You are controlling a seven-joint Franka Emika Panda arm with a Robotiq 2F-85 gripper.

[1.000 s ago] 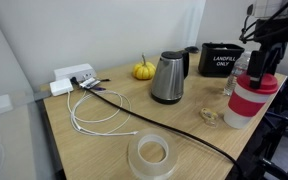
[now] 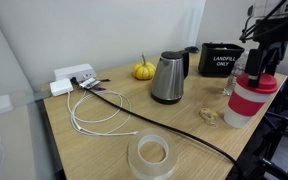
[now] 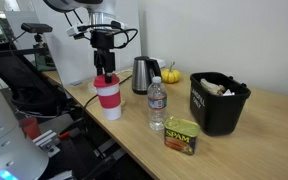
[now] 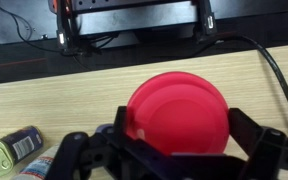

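A white cup with a red lid and red band (image 2: 248, 104) is at the right of exterior view 1. In exterior view 2 the same cup (image 3: 111, 102) stands upright near the table's edge; whether its base touches the wood is unclear. From above, its round red lid (image 4: 177, 110) fills the centre of the wrist view. My gripper is right over the cup, with a finger on each side of the lid. Whether the fingers press on the lid cannot be made out. In exterior view 2 the gripper (image 3: 105, 80) points down at the cup's top.
Close to the cup are a clear water bottle (image 3: 156, 104) and a Spam can (image 3: 181, 137). A kettle (image 2: 169, 78), a small pumpkin (image 2: 144, 70) and a black landfill bin (image 3: 217, 107) are farther back. A tape roll (image 2: 152, 155) and cables (image 2: 164, 128) lie on the table.
The gripper and arm above the cup have stayed still over the last second. The cup shows no clear movement, and everything else on the table is unchanged.
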